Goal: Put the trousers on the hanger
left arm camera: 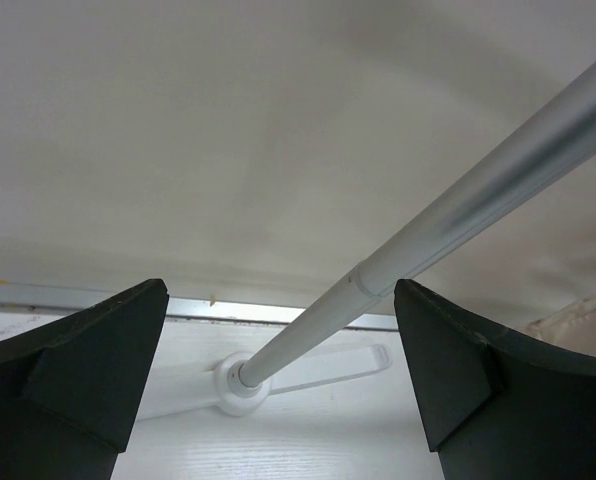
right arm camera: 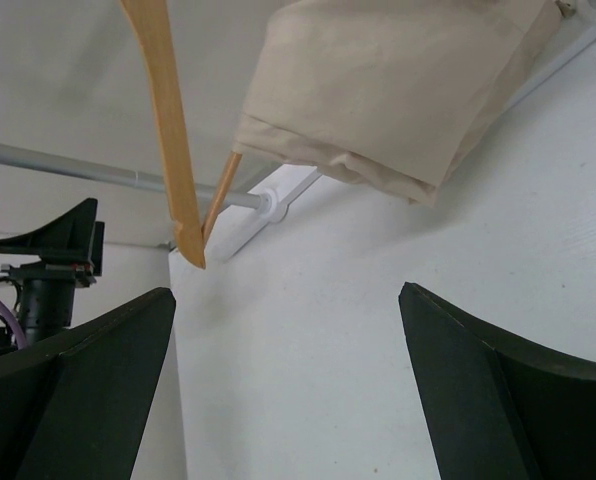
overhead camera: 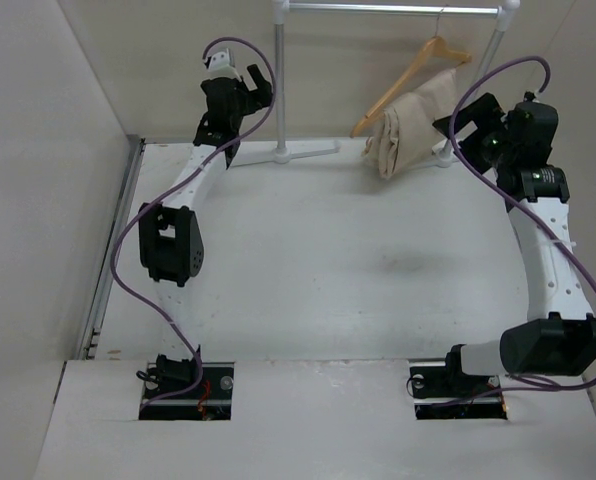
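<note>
Beige trousers [overhead camera: 413, 125] hang folded over the wooden hanger [overhead camera: 408, 78], which is hooked on the rack's top bar and tilts down to the left. In the right wrist view, the trousers [right arm camera: 398, 85] fill the upper part and the hanger's wooden end [right arm camera: 175, 150] juts down beside them. My right gripper [overhead camera: 463, 125] stands open just right of the cloth, nothing between its fingers. Over by the rack's left post, my left gripper [overhead camera: 261, 82] is open and empty, well away from the trousers.
The rack's left post [left arm camera: 418, 235] crosses the left wrist view between the fingers, further off. Its top bar [overhead camera: 393, 9] spans the upper edge of the top view. The white table [overhead camera: 328, 260] is bare in the middle.
</note>
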